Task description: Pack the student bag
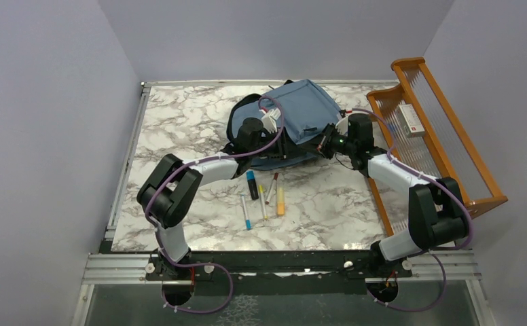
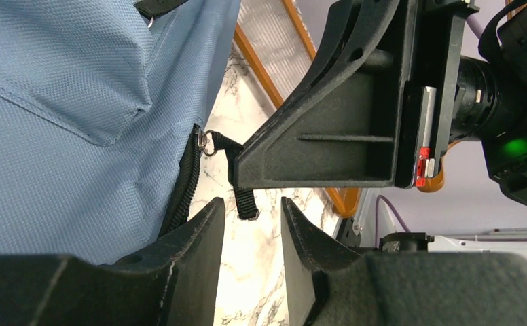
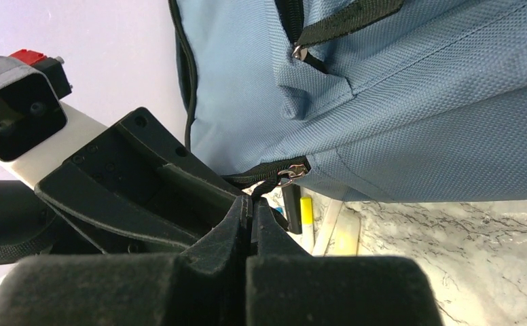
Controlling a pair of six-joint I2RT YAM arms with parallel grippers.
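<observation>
The blue fabric bag (image 1: 308, 105) lies at the back middle of the marble table, its flap in folds. My right gripper is shut on the black zipper pull (image 3: 267, 186), a thin strap hanging from a metal ring at the end of the bag's zipper (image 3: 261, 172). In the left wrist view, the lower end of that zipper pull (image 2: 246, 204) sticks out below the right gripper's fingertip. My left gripper is part open at the bag's front, its fingertips facing the strap's free end, with a gap between them.
In front of the bag lie a black marker with a blue cap (image 1: 252, 187), a yellow highlighter (image 1: 280, 202) and several slim pens, one blue-tipped pen (image 1: 246, 216) among them. A wooden rack (image 1: 444, 136) with a white box (image 1: 410, 120) stands at right. The table's left side is clear.
</observation>
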